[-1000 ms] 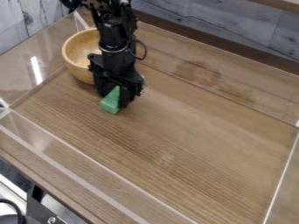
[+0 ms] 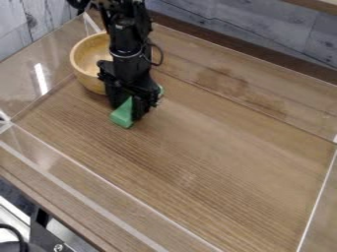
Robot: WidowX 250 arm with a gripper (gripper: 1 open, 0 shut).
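Observation:
My black gripper (image 2: 130, 96) hangs at the upper left of the camera view, low over the wooden floor of the tray, its fingers shut on a green object (image 2: 122, 115) that shows beneath them. A yellow-tan bowl (image 2: 93, 57) sits just behind and to the left of the gripper, partly hidden by it. The exact shape of the green object is hard to tell.
The wooden surface (image 2: 211, 177) is clear to the right and toward the front. Raised edges bound it at the back, left and right. Dark cables lie outside it at the lower left.
The gripper and green object have shifted very slightly to the left since about a second ago.

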